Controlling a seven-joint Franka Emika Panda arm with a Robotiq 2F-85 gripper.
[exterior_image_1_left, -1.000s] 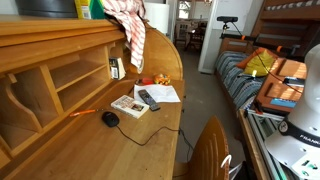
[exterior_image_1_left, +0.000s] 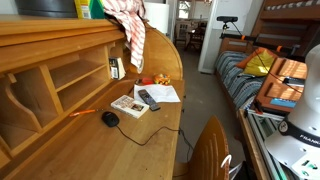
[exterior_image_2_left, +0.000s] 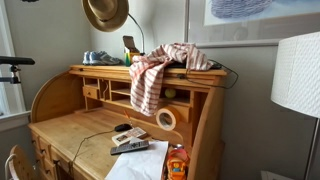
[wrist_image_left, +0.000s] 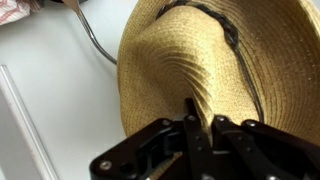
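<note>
A straw hat (wrist_image_left: 185, 65) with a dark braided band fills much of the wrist view. My gripper is shut on a pinched fold of its crown. In exterior view 2 the hat (exterior_image_2_left: 106, 14) is at the top edge, above the desk's upper shelf (exterior_image_2_left: 120, 72); what holds it there is out of frame. Exterior view 1 shows neither the hat nor the gripper, only part of the white arm (exterior_image_1_left: 300, 140) at the right edge.
A striped cloth (exterior_image_2_left: 165, 72) drapes over the shelf, near a thin curved stem (exterior_image_2_left: 138, 28). Shoes (exterior_image_2_left: 100, 58) stand on the shelf's left. The desktop holds a mouse (exterior_image_1_left: 110, 118), a book (exterior_image_1_left: 129, 105), a remote (exterior_image_1_left: 149, 99) and paper (exterior_image_1_left: 165, 93). A lampshade (exterior_image_2_left: 298, 75) stands right.
</note>
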